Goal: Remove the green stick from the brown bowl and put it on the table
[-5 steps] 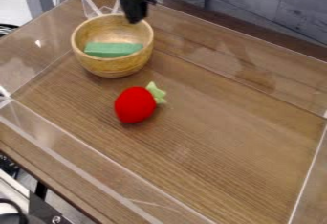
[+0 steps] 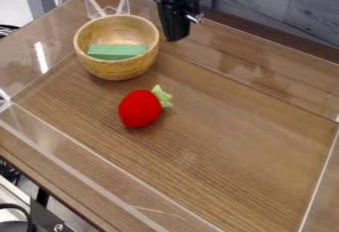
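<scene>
The green stick (image 2: 117,52), looking like a short pale-green block, lies inside the brown bowl (image 2: 110,72) at the upper left of the table. My black gripper (image 2: 183,26) hangs at the top of the view, just right of the bowl's far rim and apart from the stick. Its fingers are dark and small here, so how far apart they stand is unclear. Nothing green shows at them.
A red, tomato-like object with a green top (image 2: 139,108) sits in front of the bowl. Behind the bowl is a pale wire-like shape (image 2: 106,8). Wide bare wooden table (image 2: 245,127) stretches across the middle and right. A dark wall edge borders the back right.
The gripper has moved right, from behind the bowl to beyond its right side, and looks lower and nearer. Bowl, green stick and red object stay where they were.
</scene>
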